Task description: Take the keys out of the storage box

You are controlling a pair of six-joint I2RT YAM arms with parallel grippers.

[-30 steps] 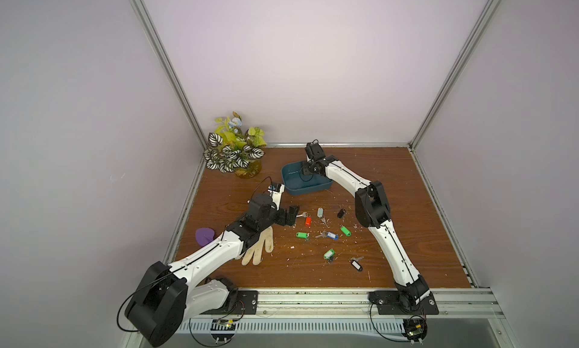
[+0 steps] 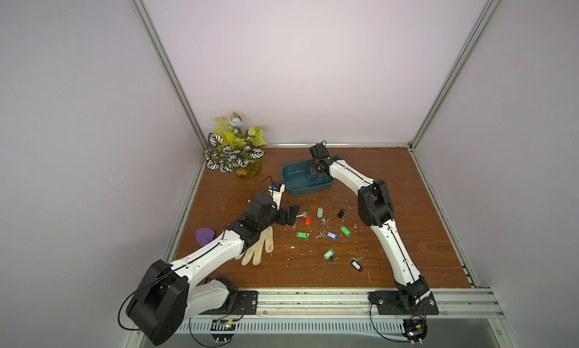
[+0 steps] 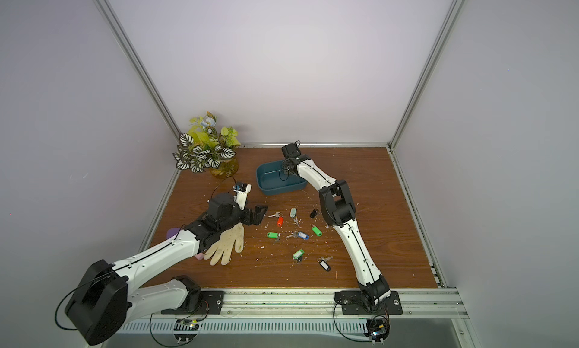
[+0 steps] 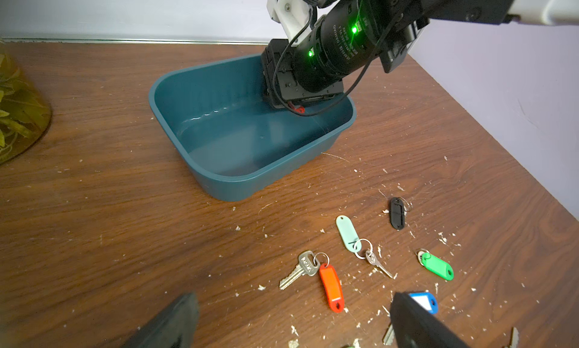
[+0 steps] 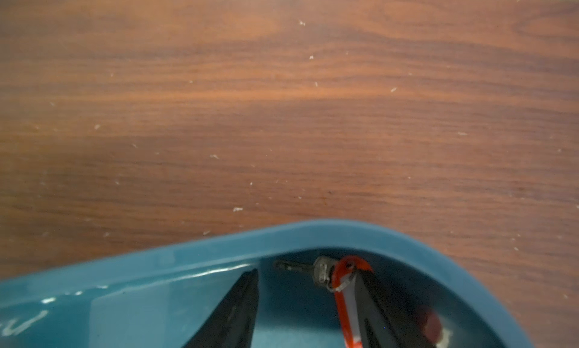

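Observation:
My right gripper reaches into the far right part of the teal storage box [image 4: 229, 154]. In the right wrist view its fingers stand apart over a silver key [image 5: 319, 269] and a red-orange tag [image 5: 346, 305] in the box corner; one finger partly covers the tag, and whether it is gripped is unclear. My left gripper stands open above the table, front left of the box, with loose keys on tags beneath and beyond it: orange [image 4: 331, 287], mint [image 4: 348, 233], black [image 4: 397, 214], green [image 4: 435, 265] and blue [image 4: 422, 301].
A potted plant [image 2: 235, 148] stands back left. A glove [image 3: 223, 245] and a purple object [image 2: 204, 237] lie at the front left. The table's right side [image 2: 428, 227] is fairly clear.
My right arm has shifted slightly rightward within the box, its gripper moving toward the box's right side. My left arm has not visibly moved.

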